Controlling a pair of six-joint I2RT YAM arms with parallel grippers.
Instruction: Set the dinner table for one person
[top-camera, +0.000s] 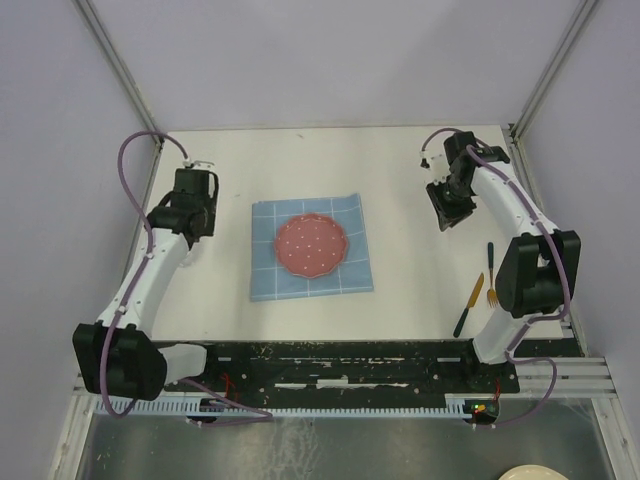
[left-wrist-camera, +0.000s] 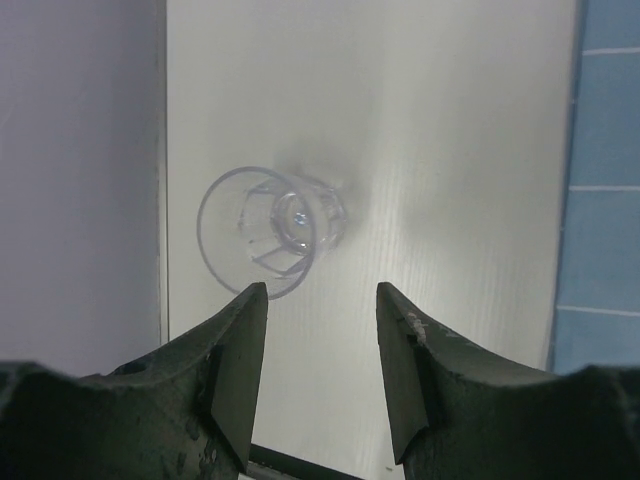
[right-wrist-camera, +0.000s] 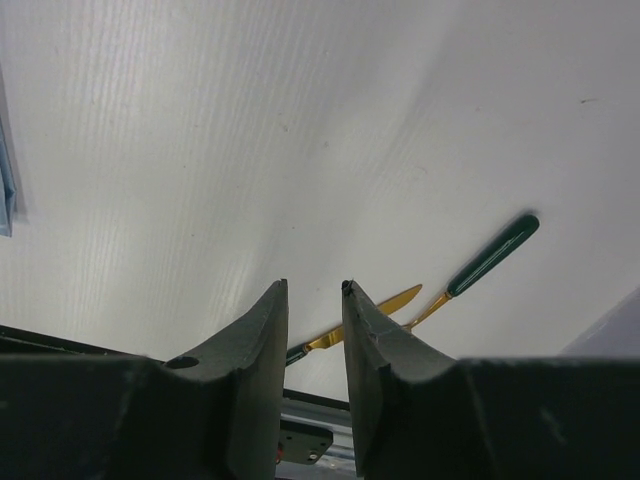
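Note:
A red dotted plate (top-camera: 311, 244) rests on a blue placemat (top-camera: 309, 287) in the middle of the table. My left gripper is open above the left side, with a clear glass (left-wrist-camera: 258, 230) just beyond its fingertips, largely hidden by the arm in the top view. My right gripper is part open above the right side, nothing visible between its fingers. Below it lie a knife (top-camera: 469, 305) with a gold blade and a dark handle, and a second utensil (right-wrist-camera: 492, 254) with a green handle, probably the gold fork seen in the top view.
The white tabletop (top-camera: 420, 280) is bare between placemat and cutlery and along the back. Side walls stand close beside both table edges. A pale round item (top-camera: 533, 471) shows at the bottom right, off the table.

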